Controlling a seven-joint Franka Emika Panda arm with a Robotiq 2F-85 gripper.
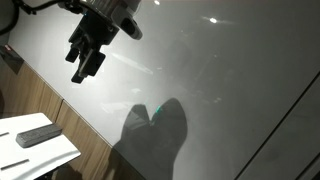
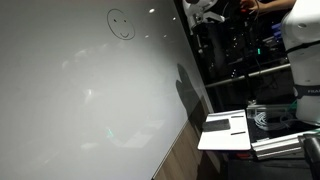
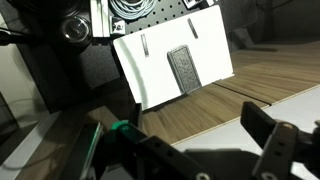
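In exterior view 1 my gripper hangs at the upper left in front of the whiteboard, clear of the table. The wrist view shows its two black fingers spread wide, with nothing held in the gap. A dark grey block, looking like an eraser, lies on a white sheet or board, well away from the fingers. Thin dark sticks, perhaps markers, rest near it. A smiley face is drawn on the whiteboard in exterior view 2.
A wooden strip runs between the white sheet and the whiteboard. Coiled cable and a round dark object lie beyond the sheet. The whiteboard's face is largely bare, with a shadow falling across it.
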